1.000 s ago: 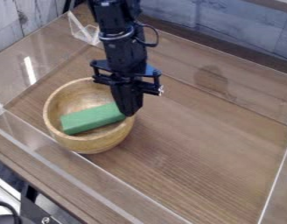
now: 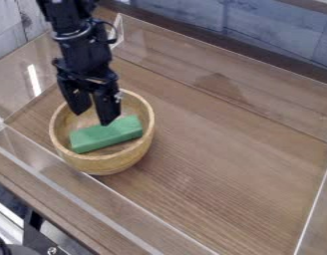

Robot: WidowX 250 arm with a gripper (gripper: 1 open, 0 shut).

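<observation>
A round wooden bowl (image 2: 125,157) sits on the wooden table at the left, with a green block (image 2: 108,133) lying inside it. My black gripper (image 2: 91,104) hangs over the back left of the bowl, behind the green block. Its fingers are apart and hold nothing that I can see.
The wooden tabletop (image 2: 233,159) is bare to the right of the bowl and behind it. A raised edge runs along the far side.
My gripper has moved left from the bowl's back right to its back left. The green block's right end still sits where it was in the bowl.
</observation>
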